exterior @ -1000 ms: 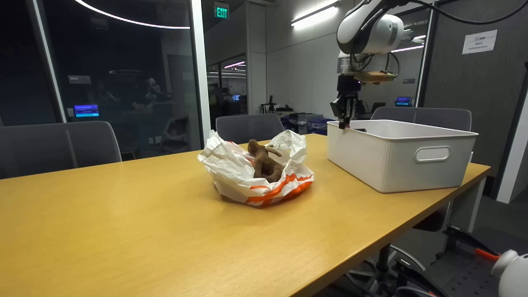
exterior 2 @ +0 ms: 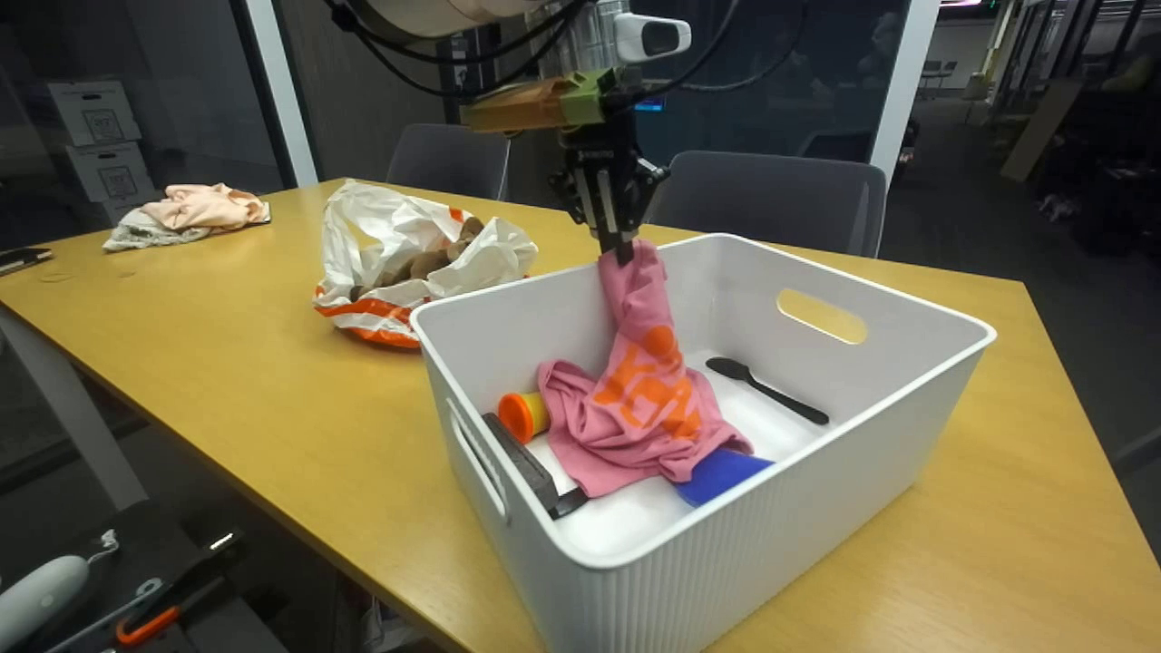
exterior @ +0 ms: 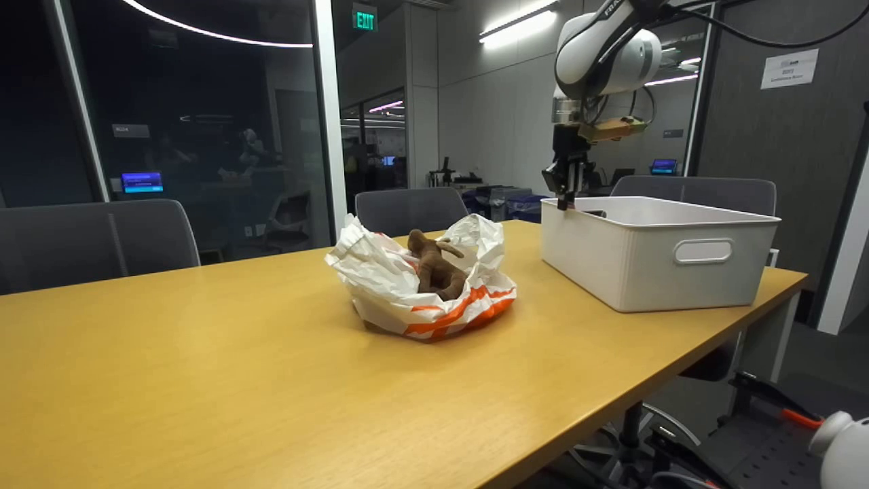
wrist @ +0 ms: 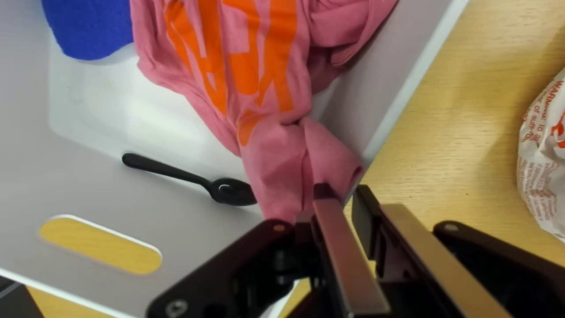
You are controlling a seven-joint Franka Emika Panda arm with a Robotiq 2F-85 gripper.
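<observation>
A pink cloth (exterior 2: 653, 381) with orange print is bunched inside the white bin (exterior 2: 697, 582), one end raised to the rim. My gripper points down at that rim and is shut on the raised end of the cloth. The wrist view shows the bin's rim running in toward the fingers (wrist: 347, 249); whether the wall is pinched along with the cloth, I cannot tell. Seen from exterior view 1, the gripper (exterior: 563, 200) is at the bin's back left corner, and the bin's wall hides most of the cloth.
Also in the bin are a black spoon (exterior 2: 767, 392), a blue item (exterior 2: 721, 475), a yellow tub with an orange lid (exterior 2: 523, 417) and a dark block (exterior 2: 520, 462). Beside it on the table, a white plastic bag (exterior: 379, 281) holds a brown plush toy (exterior: 440, 269). The table's left part is clear.
The bin has shifted and turned slightly, its near corner now a little farther from the exterior view 1 camera.
</observation>
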